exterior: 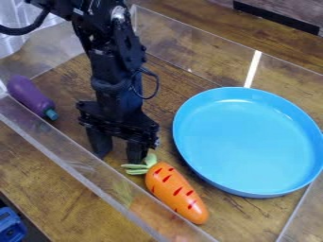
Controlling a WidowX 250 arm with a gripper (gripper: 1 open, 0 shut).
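My black gripper [119, 142] is low over the wooden table, its fingers pointing down near the leafy top of an orange toy carrot [175, 191]. The carrot lies at the lower middle, slanting toward the bottom right, with dark streaks on it. Whether the fingers are open or shut is hard to see against the dark body. A purple toy [28, 94], like an eggplant, lies at the left.
A large blue plate [246, 142] fills the right side. A clear plastic edge runs diagonally across the lower left. A blue object [8, 227] sits in the bottom-left corner. The back of the table is clear.
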